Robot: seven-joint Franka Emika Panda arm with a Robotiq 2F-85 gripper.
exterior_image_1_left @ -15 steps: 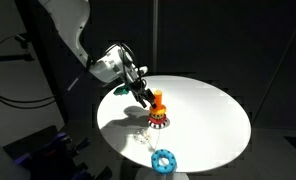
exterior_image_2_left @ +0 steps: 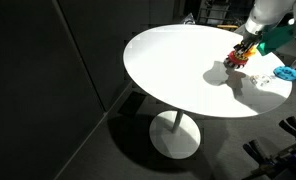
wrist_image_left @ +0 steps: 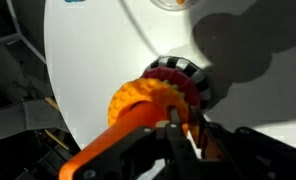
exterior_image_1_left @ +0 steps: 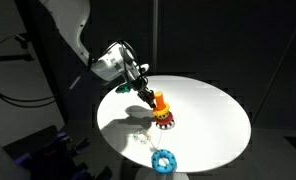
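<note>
A toy stack stands on the white round table: an orange post (exterior_image_1_left: 159, 99), a yellow ring (exterior_image_1_left: 161, 111) around it and a red base (exterior_image_1_left: 165, 121) below. In the wrist view the orange post (wrist_image_left: 123, 135) looms close to the camera, with the yellow ring (wrist_image_left: 128, 95) behind it and a black-and-white checkered rim (wrist_image_left: 193, 75) around the red part. My gripper (exterior_image_1_left: 151, 101) is at the stack's left side, close to the yellow ring. Dark fingers (wrist_image_left: 200, 133) show near the ring's edge; whether they grip anything is unclear. The stack looks somewhat tilted.
A blue ring (exterior_image_1_left: 164, 161) lies at the table's near edge. Pale small items (exterior_image_1_left: 143, 136) lie between it and the stack. The right half of the white table (exterior_image_1_left: 218, 115) is clear.
The stack's lower part has shifted slightly right and toward the near edge, showing more red. My arm has hardly moved.
</note>
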